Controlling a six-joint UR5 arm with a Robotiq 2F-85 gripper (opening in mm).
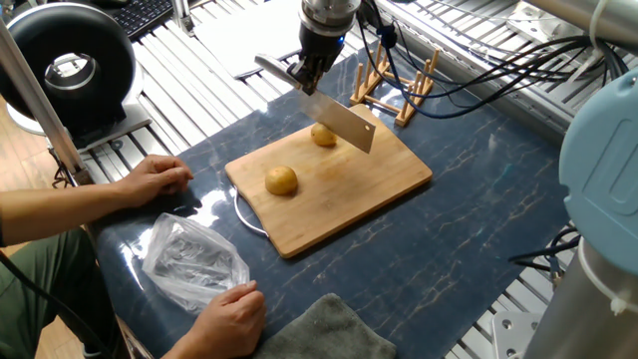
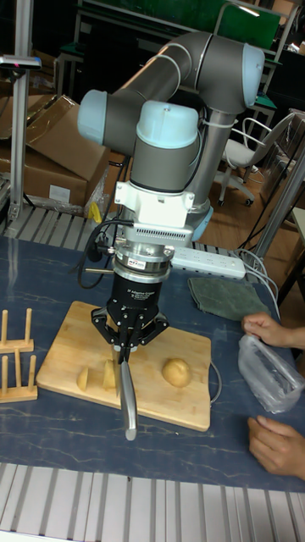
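Note:
My gripper (image 1: 303, 86) is shut on a cleaver (image 1: 341, 123), with the broad blade held tilted above a wooden cutting board (image 1: 344, 199). The cleaver's handle (image 2: 128, 411) points toward the camera in exterior view 3. One whole-looking potato (image 1: 281, 180) rests on the board near its metal handle. Below and beside the blade lies a second potato (image 1: 323, 135). From exterior view 3 this appears as two pale pieces, a smaller potato piece (image 2: 84, 378) and another potato piece (image 2: 110, 376) partly behind the knife.
A wooden rack (image 1: 403, 88) stands behind the board. A person's hand (image 1: 158, 181) rests at the table's edge; the other hand (image 1: 231, 317) touches a clear plastic bag (image 1: 194, 261). A grey cloth (image 1: 329, 334) lies in front. The table right of the board is clear.

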